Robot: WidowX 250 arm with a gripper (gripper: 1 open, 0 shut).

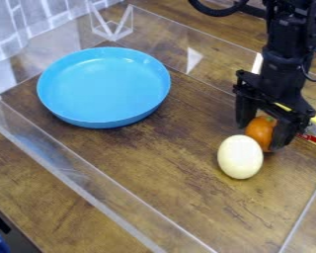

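Note:
My black gripper (pixel 268 121) is lowered at the right, its fingers around an orange round object (pixel 261 132), which is partly covered by them. I cannot tell whether the fingers are closed on it. A white ball (pixel 240 157) lies just in front of it, toward the lower left. A yellow box (pixel 310 132) lies behind the orange object at the right edge, partly hidden by the gripper.
A large blue bowl (pixel 103 86) sits at the upper left. The wooden surface (pixel 134 183) is clear in the middle and lower left. Transparent edges run along the left and bottom.

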